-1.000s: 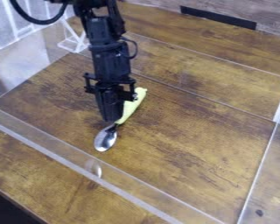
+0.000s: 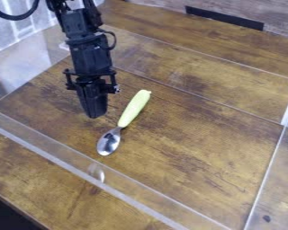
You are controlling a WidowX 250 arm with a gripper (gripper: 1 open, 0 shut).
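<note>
My black gripper (image 2: 94, 108) hangs low over the wooden tabletop at the left of the middle, fingertips down, shut, with nothing visible between them. To its right lies a spoon (image 2: 109, 141) with a shiny metal bowl toward the front and a pale yellow-green handle (image 2: 136, 106) reaching away to the back right. The gripper is apart from the spoon, to the left of its handle.
Clear panels (image 2: 134, 200) border the wooden work area (image 2: 212, 135) at the front, left and right. The right and back of the table are free. A dark strip runs along the back right.
My gripper has moved left, away from the spoon's handle, which now shows in full. The spoon looks to be in the same place.
</note>
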